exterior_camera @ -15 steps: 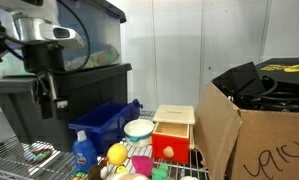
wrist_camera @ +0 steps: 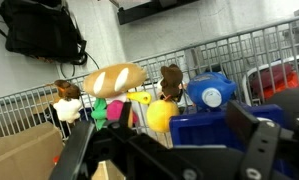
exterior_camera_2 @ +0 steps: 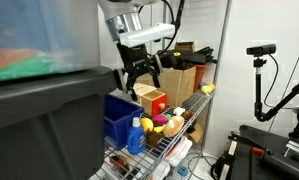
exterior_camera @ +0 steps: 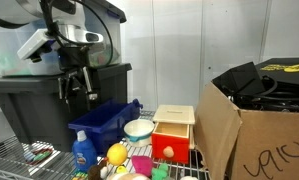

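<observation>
High over the wire rack, my gripper (exterior_camera: 78,97) points down with its fingers apart and nothing visible between them. The wrist view shows the two dark fingers on either side at the bottom, with a gap between. Below lie a blue bottle (exterior_camera: 84,151), a blue bin (exterior_camera: 107,125), an orange-yellow ball (exterior_camera: 117,154) and a pink toy (exterior_camera: 142,164). A toy bread loaf (wrist_camera: 116,79) and a brown toy (wrist_camera: 171,82) lie along the rack edge in the wrist view. An orange-red box (exterior_camera: 171,142) stands behind, near a pale bowl (exterior_camera: 139,129).
A large grey container (exterior_camera_2: 49,125) rises beside the rack, close to the arm. On the other side stands an open cardboard box (exterior_camera: 234,140) with black items in it. Air above the rack's middle is free.
Over the last second my gripper has swung rightward in exterior view 1. It is now slightly shifted from where it was about a second ago. The objects on the rack look unmoved.
</observation>
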